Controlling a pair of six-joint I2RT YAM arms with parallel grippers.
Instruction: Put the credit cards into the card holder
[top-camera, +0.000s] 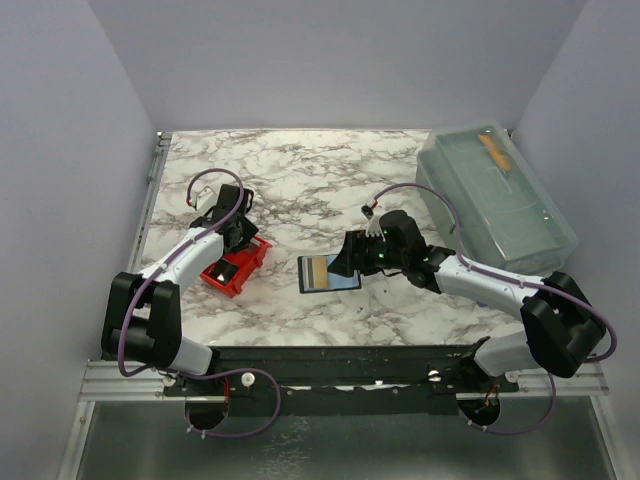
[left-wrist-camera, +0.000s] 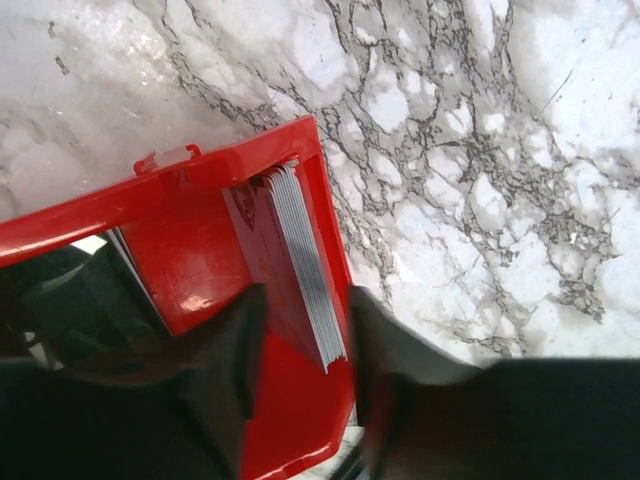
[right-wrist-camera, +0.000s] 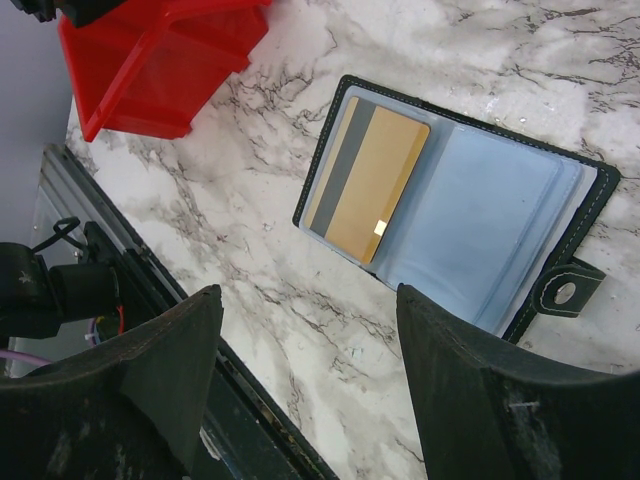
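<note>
The red box sits on the left of the table, with a stack of white-edged cards upright at one end and dark cards in another section. My left gripper is over that stack, part open, its blurred fingertips either side of it. The open card holder lies mid-table, with tan and grey cards on its left part. My right gripper hangs open above the table near the holder, nothing between its fingers.
A translucent lidded bin stands along the right side. The back-middle of the marble table is clear. The table's front edge runs below the holder.
</note>
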